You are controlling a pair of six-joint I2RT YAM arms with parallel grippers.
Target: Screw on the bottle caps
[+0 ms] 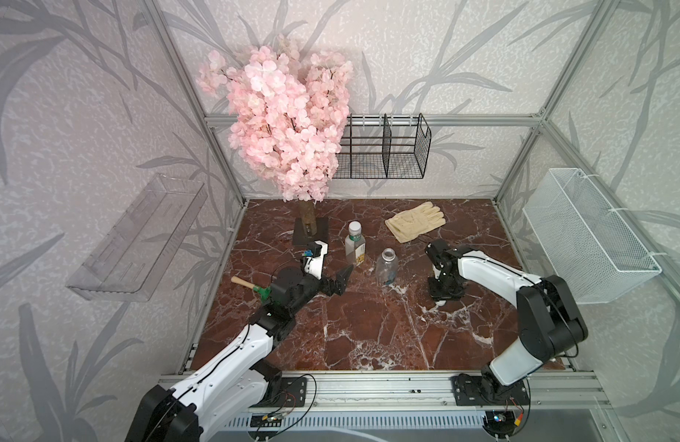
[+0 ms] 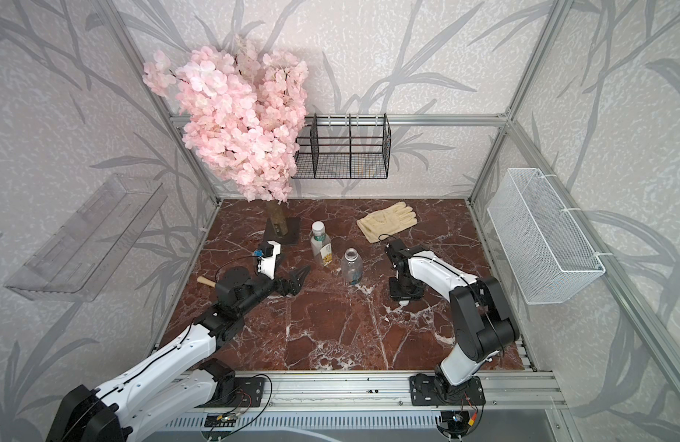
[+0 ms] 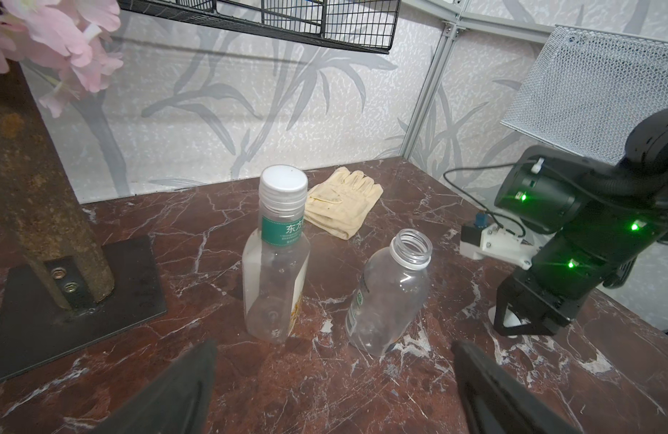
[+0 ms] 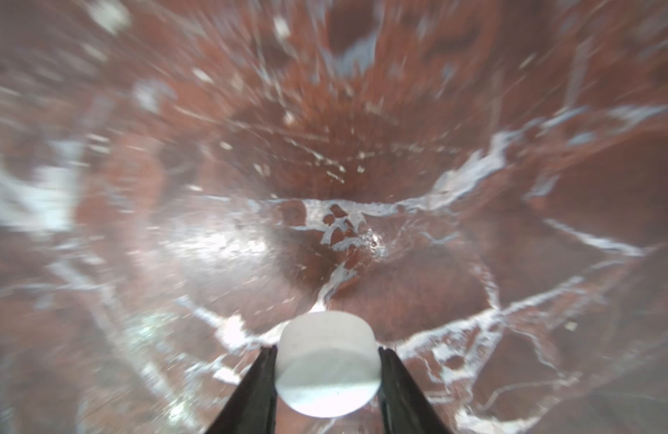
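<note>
A clear bottle [image 3: 391, 296] stands uncapped near the table's middle, its threaded neck bare. To its left, a second clear bottle [image 3: 276, 282] with a green label wears a white cap [image 3: 283, 178]. My right gripper is shut on a loose white cap [image 4: 326, 354], held between its fingertips just over the table, right of the uncapped bottle. My left gripper [image 1: 341, 280] is open and empty, left of both bottles; its fingers [image 3: 171, 390] frame the lower edge of the left wrist view, pointing toward the bottles.
Beige gloves [image 1: 415, 221] lie behind the bottles. A metal base [image 3: 73, 303] carries the pink blossom tree at back left. A green tool with a wooden handle [image 1: 243, 282] lies behind the left arm. The front middle of the table is clear.
</note>
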